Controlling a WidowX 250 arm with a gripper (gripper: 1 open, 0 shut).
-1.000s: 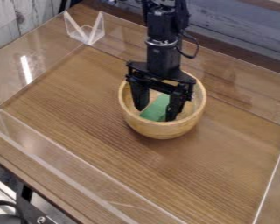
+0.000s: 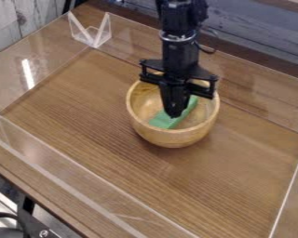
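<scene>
My black gripper (image 2: 177,93) hangs over a tan round bowl (image 2: 168,135), its lower part at the bowl's upper rim. A green object (image 2: 170,118) lies inside the bowl, partly hidden behind the gripper. The fingers look drawn together, and I see nothing held between the fingers.
The wooden table has free room to the left (image 2: 64,121) and in front of the bowl. A clear plastic piece (image 2: 92,33) stands at the back left. A dark cable lies at the bottom left corner.
My gripper has risen from down in the bowl toward its upper rim, and its fingers have drawn closer together. The green object stays in the bowl.
</scene>
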